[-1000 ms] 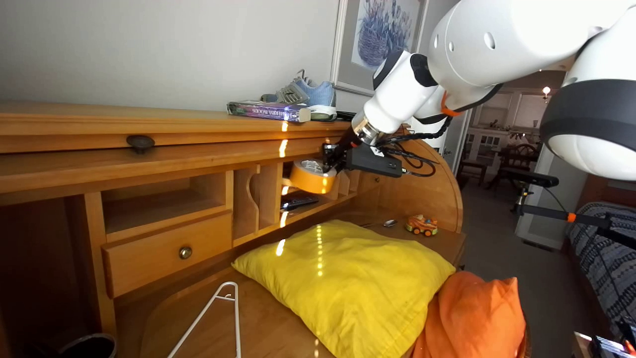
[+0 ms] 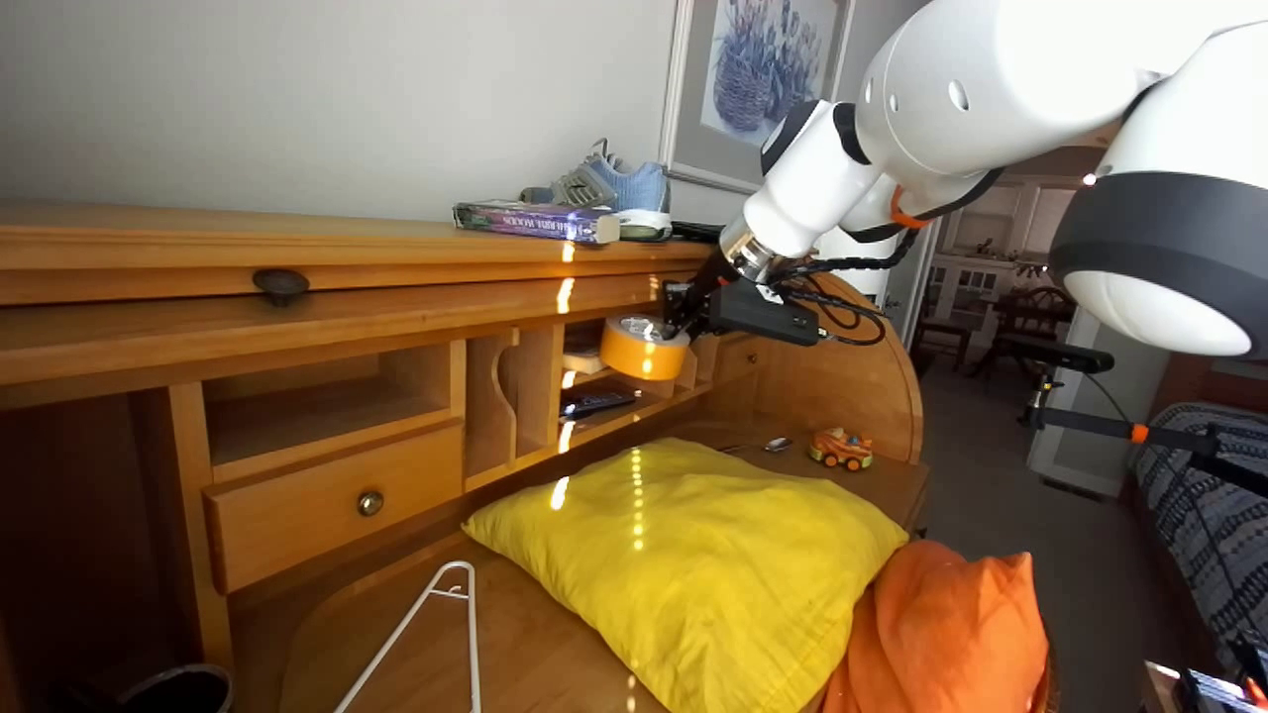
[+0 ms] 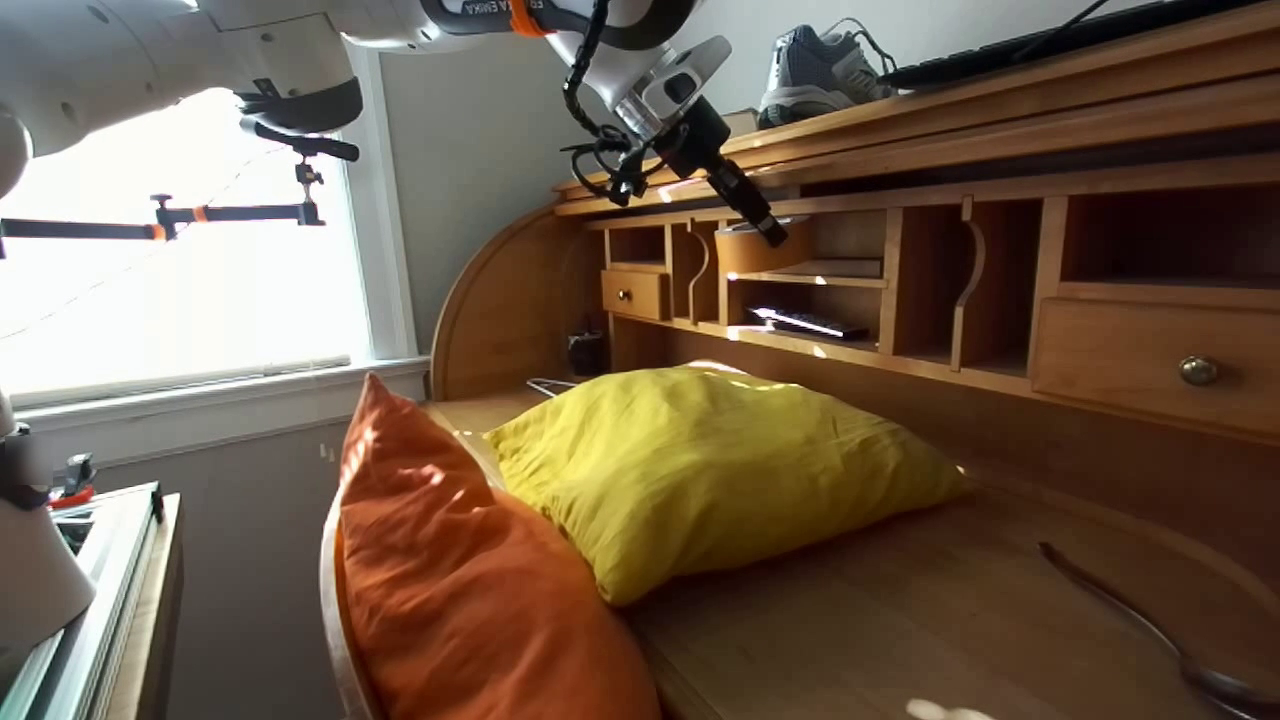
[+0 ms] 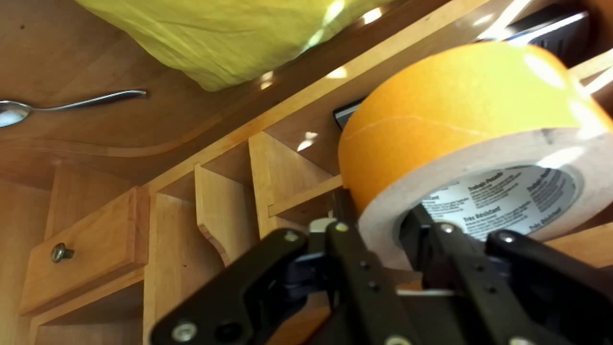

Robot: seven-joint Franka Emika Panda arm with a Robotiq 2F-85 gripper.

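A wide roll of orange tape with a pale side face and a printed core hangs from my gripper. The fingers are shut on the roll's wall, one finger inside the core and the other outside. In exterior view 1 the roll is held in front of the desk's middle cubbies, with the gripper at its right side. Exterior view 2 shows the gripper angled down over the roll, in front of the upper middle shelf.
Below lies a yellow pillow, with an orange pillow beside it. A dark remote-like object occupies the lower cubby. A book and shoe sit on top. The desktop also bears a hanger, toy car and spoon.
The gripper and the tape roll have shifted slightly to the right and a little upward in exterior view 1. The roll is still held; the pillows and desk items have not moved.
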